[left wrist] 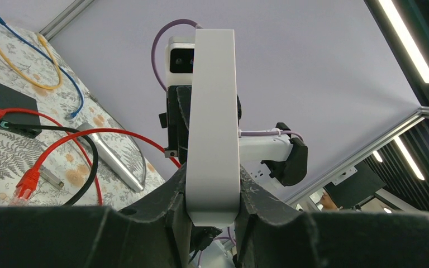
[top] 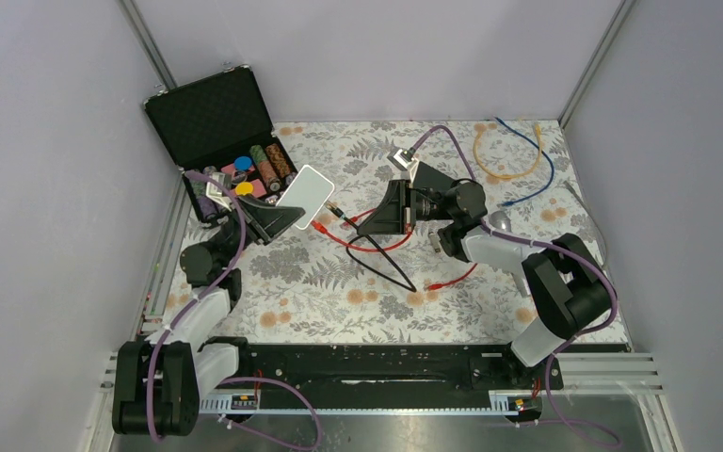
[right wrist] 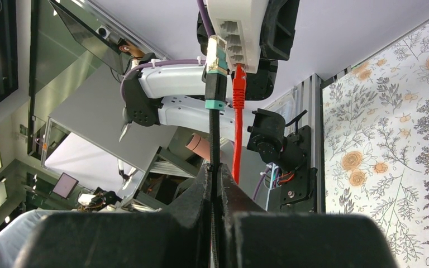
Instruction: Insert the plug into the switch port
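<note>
The white network switch (top: pixel 308 196) is gripped by my left gripper, its narrow blank side (left wrist: pixel 213 123) facing the left wrist camera. My right gripper is shut on the black cable (right wrist: pixel 214 134), a little behind its plug (right wrist: pixel 217 58). The plug's clear end with gold contacts shows in full, just outside the row of ports (right wrist: pixel 232 39) and beside them in the right wrist view. I cannot tell how wide the gap is. A red plug (right wrist: pixel 239 84) sits in a port beside it.
A loose red plug (left wrist: pixel 28 184) hangs near the left gripper, while another red cable end (top: pixel 436 286) lies on the table. Blue (top: pixel 548 177) and yellow (top: pixel 508 176) cables lie at the back right. An open chip case (top: pixel 209 118) stands behind the left arm.
</note>
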